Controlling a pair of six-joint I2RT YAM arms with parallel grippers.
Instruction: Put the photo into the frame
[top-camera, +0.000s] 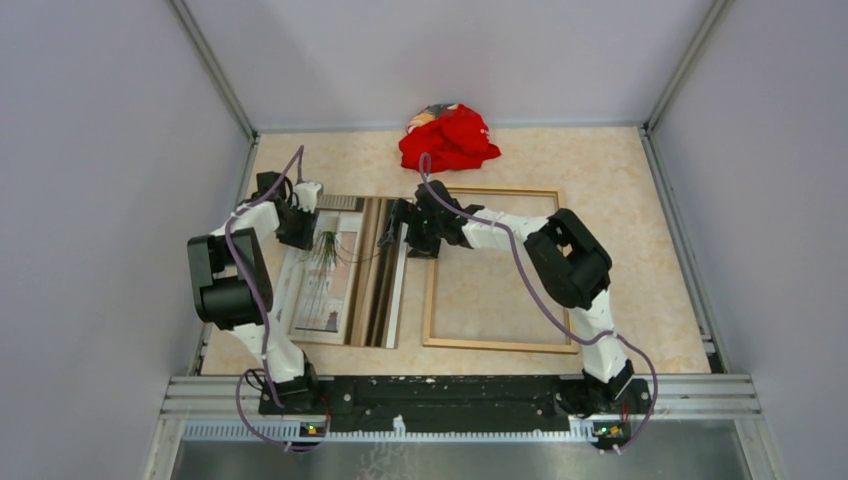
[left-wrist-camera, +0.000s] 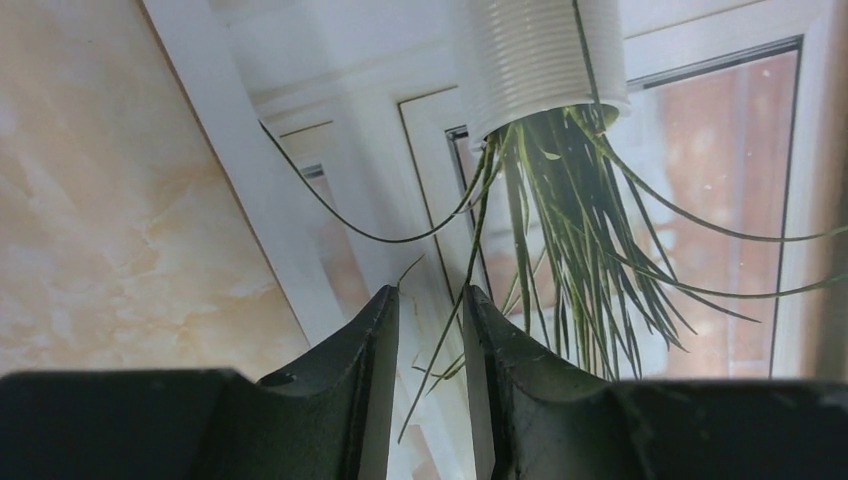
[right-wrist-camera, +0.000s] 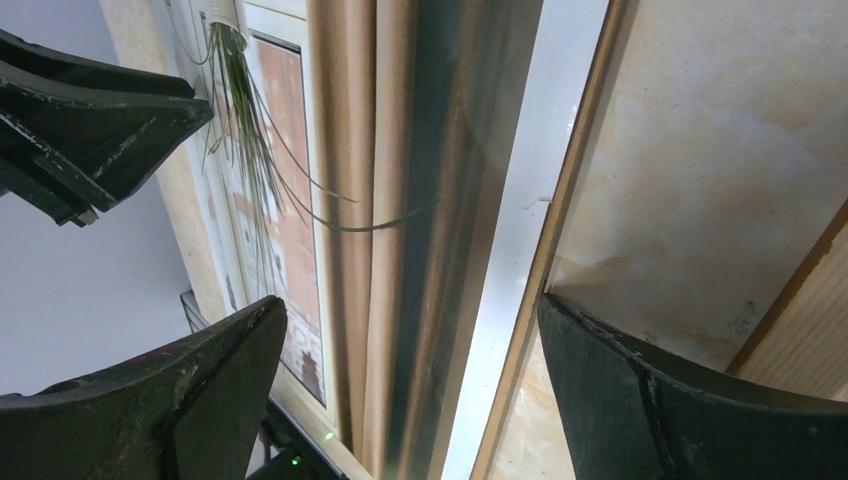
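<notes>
The photo (top-camera: 340, 290), showing a plant and framed panels, lies on the left of the table; its printed pot (left-wrist-camera: 535, 50) and grass fill much of the left wrist view. My left gripper (top-camera: 307, 236) is over its upper left part, fingertips close together at the surface (left-wrist-camera: 430, 300); what is between them is unclear. My right gripper (top-camera: 420, 235) is at the photo's right edge beside the wooden frame (top-camera: 500, 344), fingers wide apart with the edge between them in the right wrist view.
A red cloth (top-camera: 450, 140) lies at the back middle. The tabletop (top-camera: 640, 260) is clear on the right. Walls border the left, back and right.
</notes>
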